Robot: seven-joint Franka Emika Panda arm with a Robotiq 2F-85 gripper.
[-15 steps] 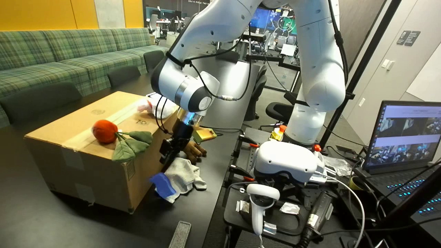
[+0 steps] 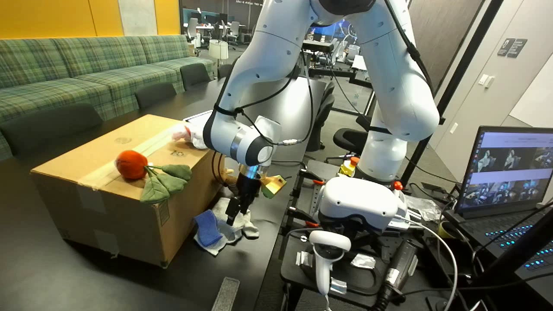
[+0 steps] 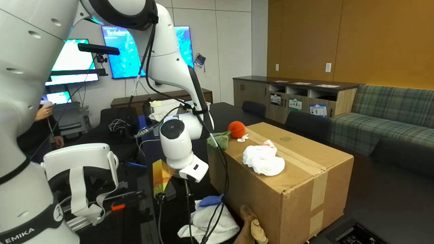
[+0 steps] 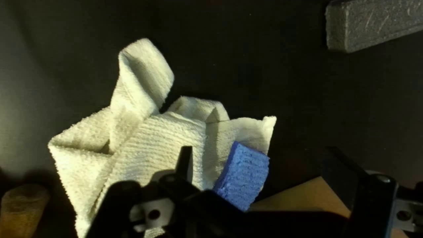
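A blue sponge [image 4: 244, 174] lies on one edge of a crumpled white towel [image 4: 158, 138] on the dark table. My gripper is open above them, pointing down, its two fingers [image 4: 184, 164] spread wide. In the wrist view the sponge shows in the gap, nearer the left finger, and nothing is gripped. From the first exterior view, the gripper [image 2: 233, 217] hangs over the towel [image 2: 236, 223], to the right of the sponge [image 2: 208, 228]. The second exterior view hides the fingertips behind the arm and cables.
A large cardboard box [image 2: 114, 207] stands close beside the towel. On top are a red plush flower [image 2: 131, 165] and a white bag [image 3: 263, 159]. A grey eraser-like block [image 2: 226, 294] lies near the table edge; a brown glove [image 3: 250, 223] is by the box.
My gripper has swung right, away from the box, and now points more steeply down over the towel. The blue sponge, right at the fingertips before, now rests clear of them on the towel.
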